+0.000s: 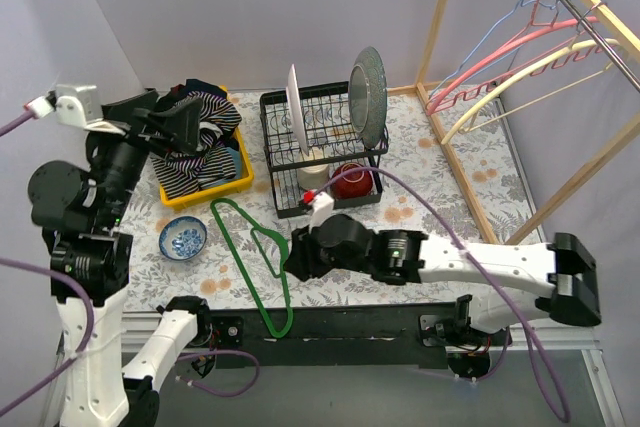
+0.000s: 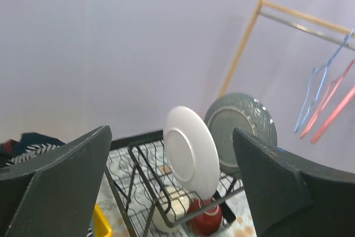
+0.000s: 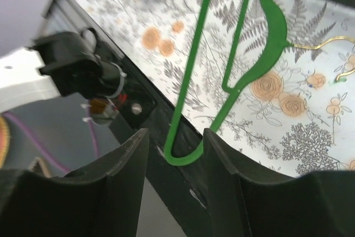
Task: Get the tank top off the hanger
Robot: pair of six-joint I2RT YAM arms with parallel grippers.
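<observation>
A green hanger (image 1: 240,257) lies bare on the table, its lower end over the front edge; in the right wrist view the hanger (image 3: 188,70) sits just beyond my right gripper, whose fingers are apart. In the top view my right gripper (image 1: 300,257) is beside the hanger's right side. My left gripper (image 1: 170,122) is raised over the yellow bin (image 1: 230,182) of dark and striped clothes (image 1: 190,162); in the left wrist view its fingers are wide open and empty. Which garment is the tank top, I cannot tell.
A black dish rack (image 1: 280,197) with plates, a cup and a red bowl stands at the back centre. A blue bowl (image 1: 183,238) is at left. A wooden rail (image 1: 600,17) with coloured hangers rises on the right.
</observation>
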